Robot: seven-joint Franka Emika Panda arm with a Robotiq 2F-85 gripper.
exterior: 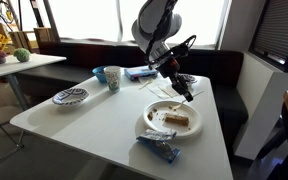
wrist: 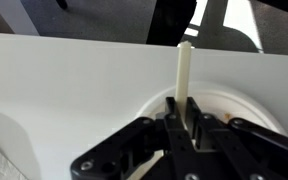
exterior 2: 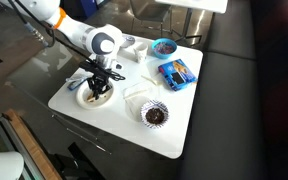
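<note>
A pale, thin stick-like utensil (wrist: 183,75) points away from my gripper, which is shut on it. In the first exterior view, my gripper (exterior: 187,97) hangs low over the far side of a white plate (exterior: 143,128). A brown oblong piece (exterior: 177,119) and smaller bits lie on that plate. The second exterior view shows the gripper (exterior 2: 95,92) over the plate, hiding part of it. Whether the utensil touches the plate or the food, I cannot tell.
A crumpled blue packet (exterior: 159,148) lies by the plate's near side. Further off stand a patterned bowl (exterior: 71,96), a cup (exterior: 113,78), a blue bowl (exterior 2: 165,47) and a blue package (exterior 2: 177,75). The table's left middle is clear; its edge is close to the plate.
</note>
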